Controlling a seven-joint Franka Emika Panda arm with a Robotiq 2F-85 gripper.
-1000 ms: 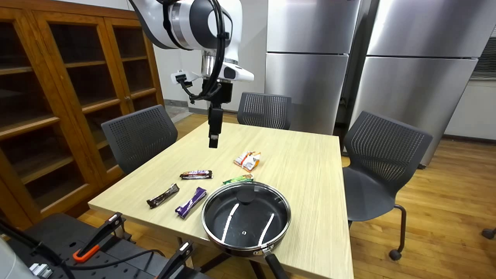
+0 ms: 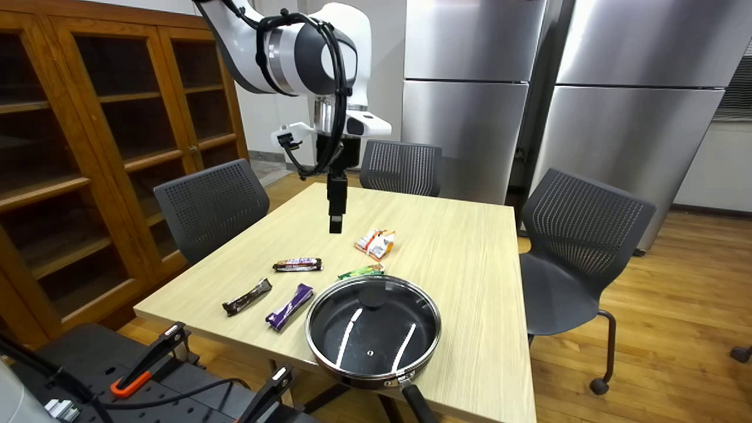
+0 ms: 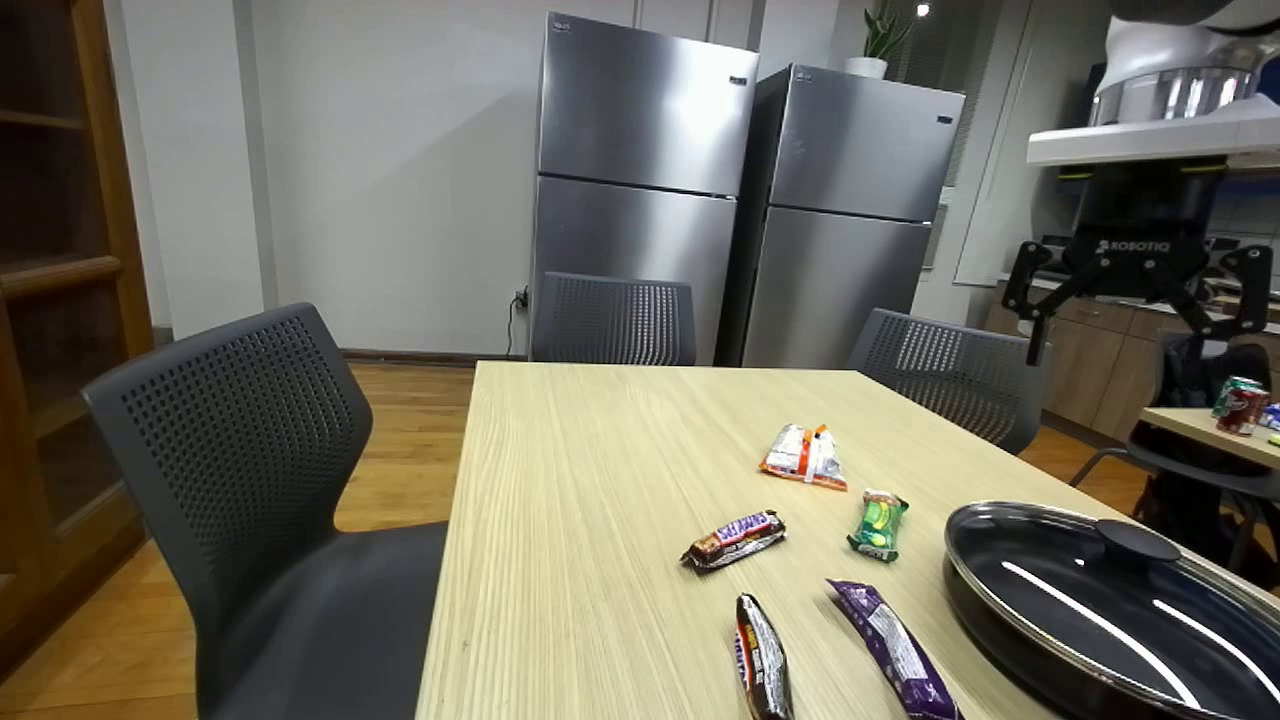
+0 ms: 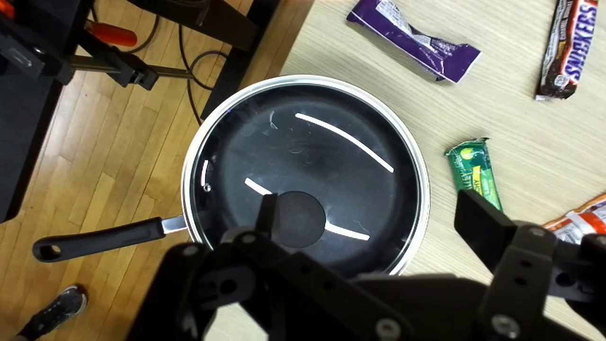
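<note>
A black pan (image 2: 373, 331) with a glass lid on top stands at the table's near edge, its handle (image 4: 102, 238) reaching out past the edge. The lid's round black knob (image 4: 298, 219) shows in the wrist view, partly covered by one finger. Above the table, my gripper is open and empty, its fingers spread wide. One of its fingers (image 3: 1036, 341) hangs well above the tabletop in exterior view 2.
Beside the pan lie a purple bar (image 2: 289, 307), a dark-wrapped bar (image 2: 247, 296), a Snickers bar (image 3: 733, 540), a green packet (image 3: 879, 524) and an orange-white bag (image 3: 805, 456). Chairs (image 2: 578, 247) surround the table (image 2: 465, 268); its far part is bare.
My gripper has shifted slightly right and lower in exterior view 1. The pan and the snacks have stayed where they were.
</note>
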